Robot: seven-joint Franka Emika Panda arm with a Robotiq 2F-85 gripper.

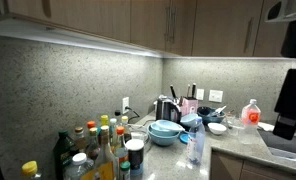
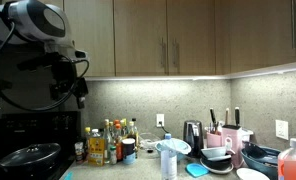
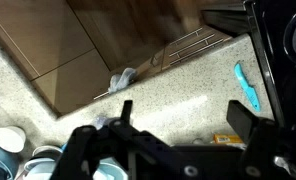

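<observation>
My gripper stands open above the countertop (image 3: 173,107) in the wrist view, with nothing between its fingers. A light-blue utensil (image 3: 246,86) lies on the counter to the right, near the black stove. To the left, a crumpled grey cloth (image 3: 122,79) lies at the counter's front edge. In exterior view 2 the dark arm (image 2: 38,60) hangs high at the left, over the stove side. Only part of the arm (image 1: 273,90) shows in exterior view 1, and its fingers cannot be made out there.
Several bottles (image 2: 112,140) crowd the back wall beside a white jar (image 2: 129,150). Further right are a clear jug (image 2: 169,160), light-blue bowls (image 1: 166,132), a pink knife block (image 2: 230,137) and a white-capped bottle (image 1: 250,112). A lidded pan (image 2: 30,156) sits on the stove. Cabinets hang above.
</observation>
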